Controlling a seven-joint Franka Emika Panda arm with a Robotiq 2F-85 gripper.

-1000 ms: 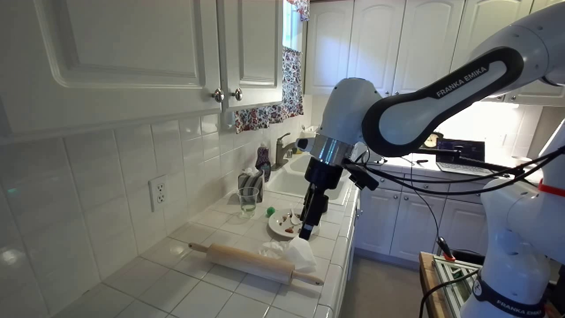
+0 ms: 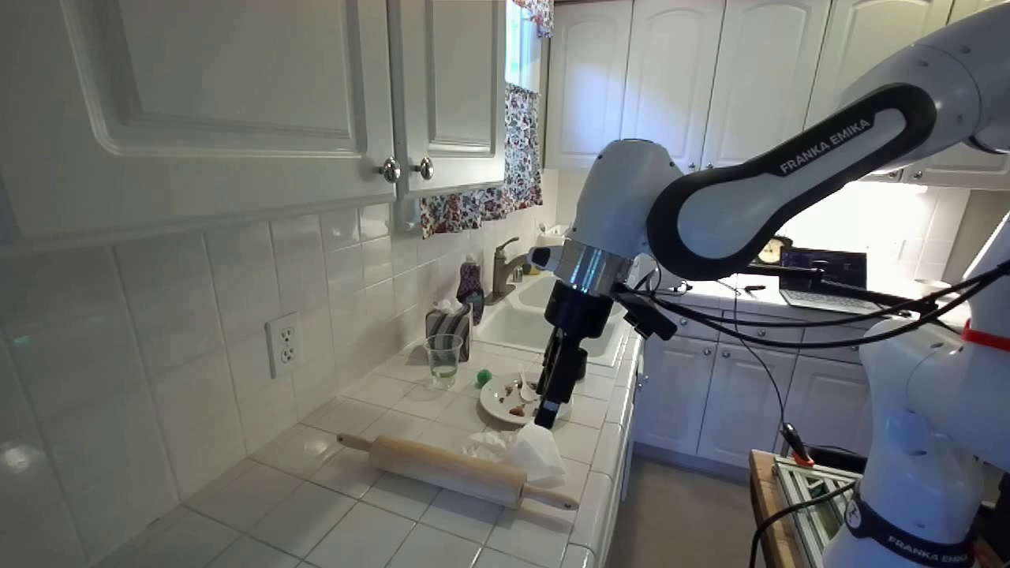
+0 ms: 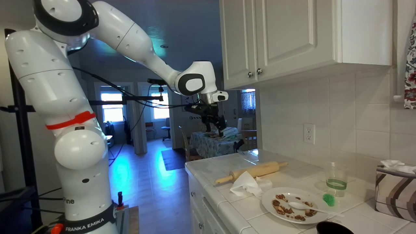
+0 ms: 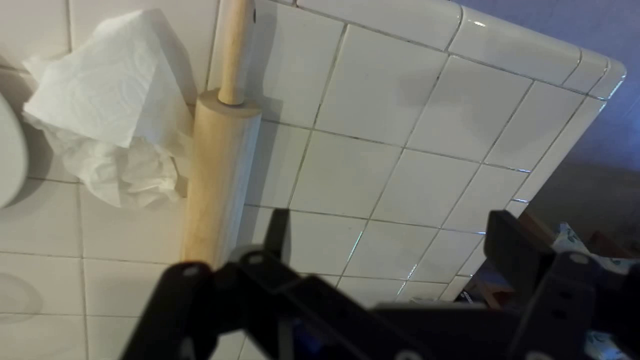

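My gripper is open, its two dark fingers wide apart with only bare counter visible between them in the wrist view. In exterior view 1 the gripper (image 2: 547, 416) points down above the counter, in front of the plate from that side. A wooden rolling pin (image 4: 219, 180) lies on the tiles, left of the gap between the fingers in the wrist view. Beside the pin is a crumpled white paper towel (image 4: 111, 114). The white plate (image 3: 269, 199) holds scattered brown pieces and a white spoon (image 3: 312, 207).
A clear cup (image 3: 336, 181), a green spiky ball (image 3: 328, 199) and a tissue box (image 3: 396, 193) stand near the wall. A dark cup (image 3: 331, 228) is close to the plate. Bare tiles (image 4: 354, 174) extend past the pin to the counter's edge. Cabinets (image 2: 454, 90) hang above.
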